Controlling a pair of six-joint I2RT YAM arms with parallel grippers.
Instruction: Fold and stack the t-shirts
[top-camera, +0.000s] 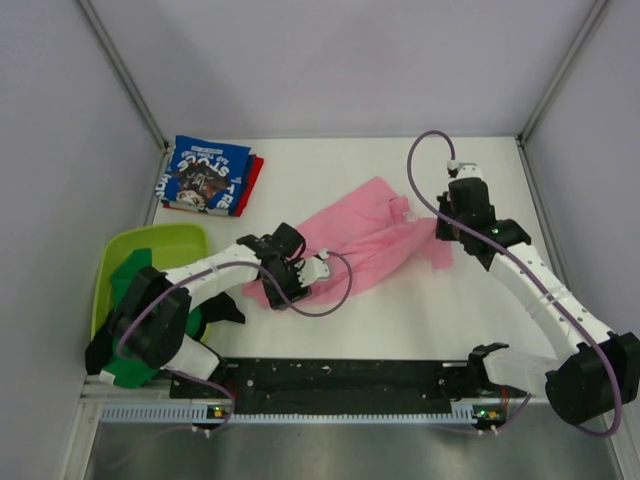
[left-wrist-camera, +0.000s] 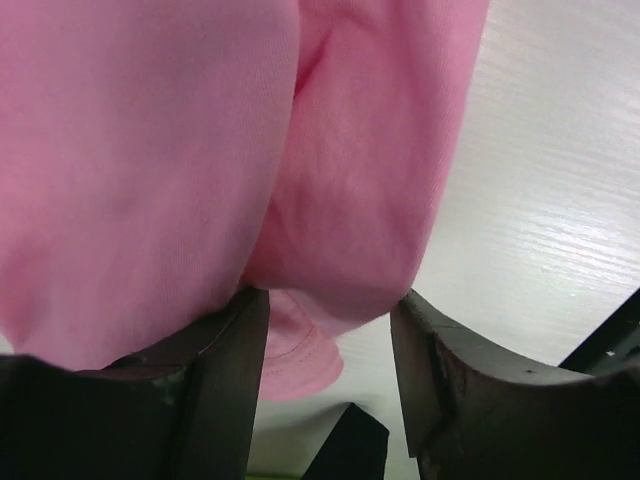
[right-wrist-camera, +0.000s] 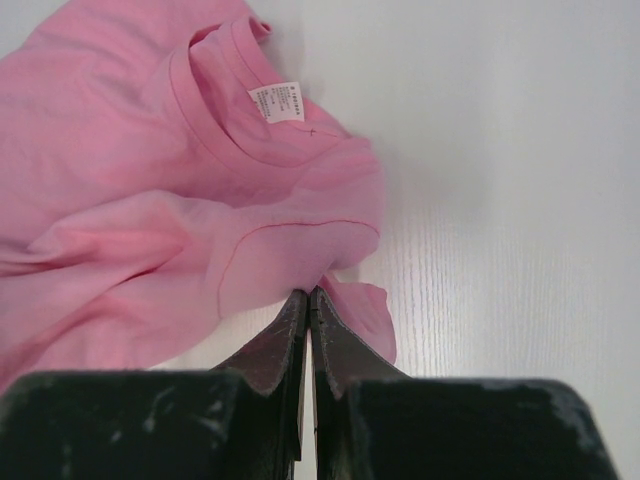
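Note:
A pink t-shirt (top-camera: 370, 250) lies crumpled across the middle of the white table, a small white label (right-wrist-camera: 276, 101) showing on it. My left gripper is over its near left end, fingers apart around folds of fabric; whether it grips them is unclear. My right gripper is shut on a fold at the shirt's right end, where a short flap hangs below the fingertips.
A folded stack of blue and red shirts (top-camera: 205, 175) sits at the back left. A green bin (top-camera: 175, 235) with green and black cloth stands at the left. The front right of the table is clear.

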